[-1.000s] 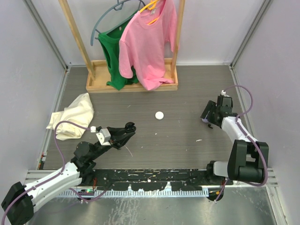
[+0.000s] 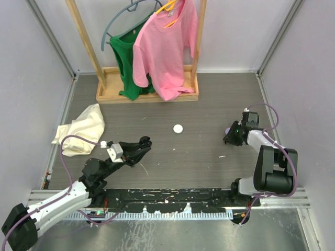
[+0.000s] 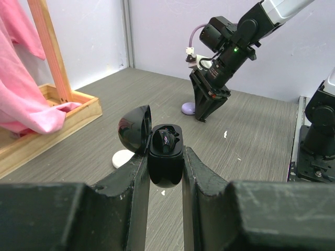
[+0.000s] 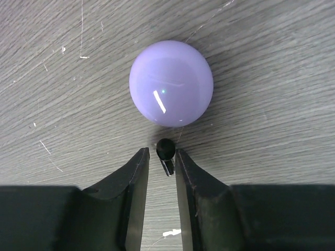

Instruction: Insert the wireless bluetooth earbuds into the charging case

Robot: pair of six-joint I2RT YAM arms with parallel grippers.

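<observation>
My left gripper (image 2: 145, 147) is shut on the black charging case (image 3: 165, 154), held up in the air with its lid (image 3: 134, 128) raised. A small black earbud (image 4: 166, 151) lies on the table just beside a glossy lavender round object (image 4: 170, 81). My right gripper is low over the earbud, its fingertips on either side of it; whether they touch it is unclear. In the top view the right gripper (image 2: 229, 137) hides most of that spot.
A white disc (image 2: 178, 128) lies mid-table. A wooden rack (image 2: 146, 98) with green and pink garments stands at the back. A cream cloth (image 2: 78, 128) lies at the left. The central table is otherwise clear.
In the top view my right gripper has shifted toward the front of the table and turned, now covering the small earbud. The left arm has not visibly moved.
</observation>
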